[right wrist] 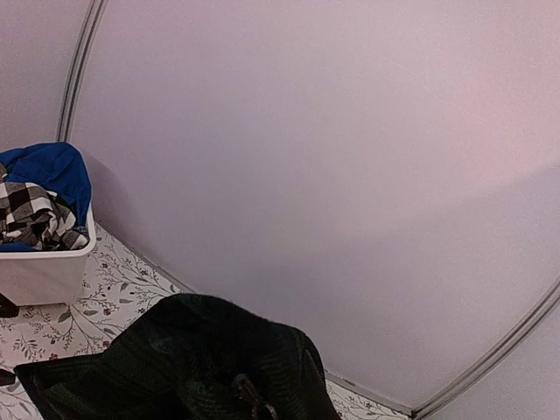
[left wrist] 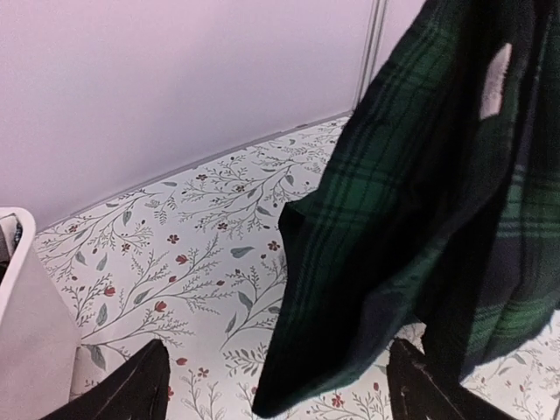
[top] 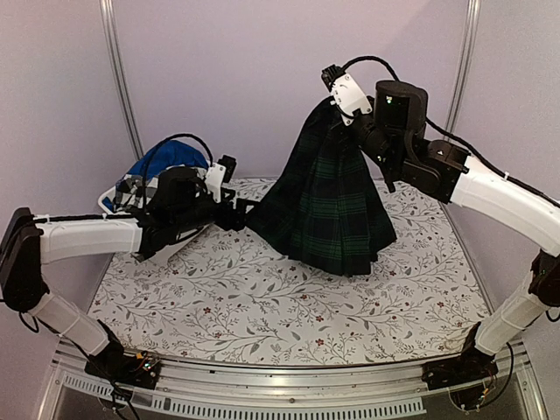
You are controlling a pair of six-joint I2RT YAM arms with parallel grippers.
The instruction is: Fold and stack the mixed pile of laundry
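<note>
A dark green plaid cloth (top: pixel 328 219) (left wrist: pixel 367 245) (right wrist: pixel 175 359) hangs from my right gripper (top: pixel 337 105), which is raised high at the right and shut on it. The cloth's lower end spreads down over the middle of the floral table. My left gripper (top: pixel 236 210) is part open at the cloth's lower left; in the left wrist view a corner of the cloth hangs between its fingertips, not visibly gripped.
A white basket (left wrist: pixel 39 341) (right wrist: pixel 44 276) with blue (right wrist: pixel 52 171) and black-and-white checked clothes (right wrist: pixel 35 214) stands at the back left. The front of the table (top: pixel 289 324) is bare. Walls enclose the back and sides.
</note>
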